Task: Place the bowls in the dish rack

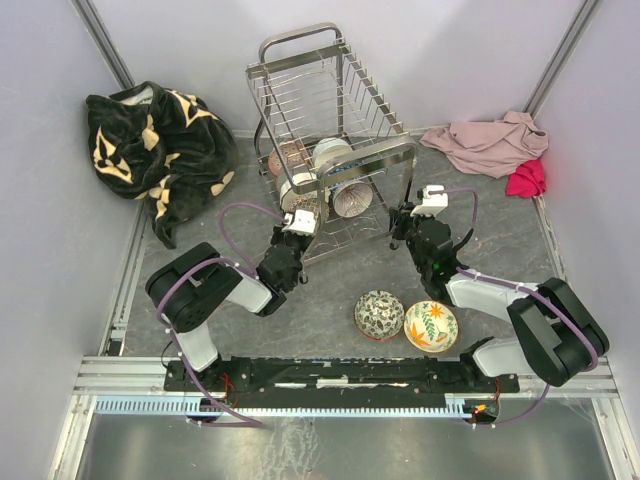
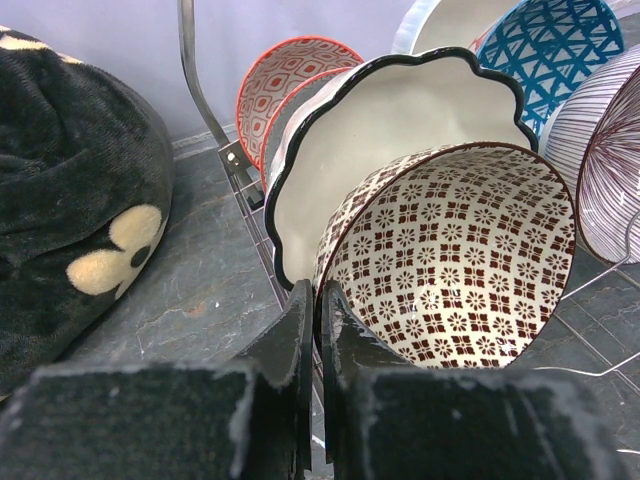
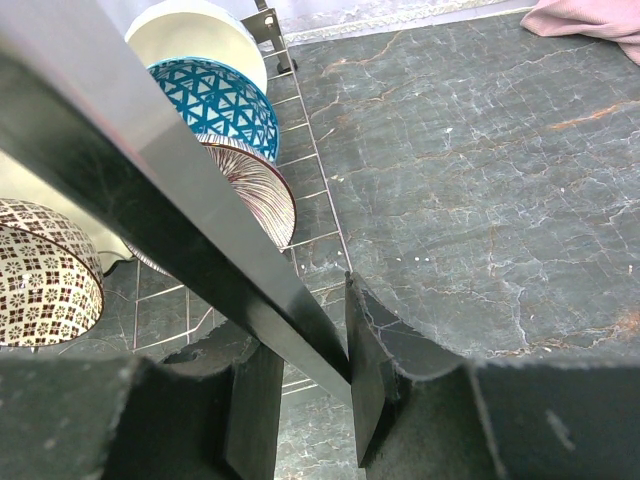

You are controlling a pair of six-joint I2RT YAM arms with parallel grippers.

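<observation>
A two-tier metal dish rack (image 1: 341, 240) stands at the back centre, bowls on its lower tier. My left gripper is shut on the rim of a brown-flower bowl (image 2: 445, 255), beside a white scalloped bowl (image 2: 370, 120), a blue patterned bowl (image 2: 545, 55) and a striped bowl (image 3: 255, 195). My right gripper is at the rack's front right post (image 3: 240, 260), which passes between its fingers. A floral-dark bowl (image 1: 378, 314) and an orange-flower bowl (image 1: 431, 325) lie on the counter at the front.
A dark furry cloth (image 1: 160, 150) lies at the back left, pink and red cloths (image 1: 480, 145) at the back right. The counter is clear either side of the front bowls.
</observation>
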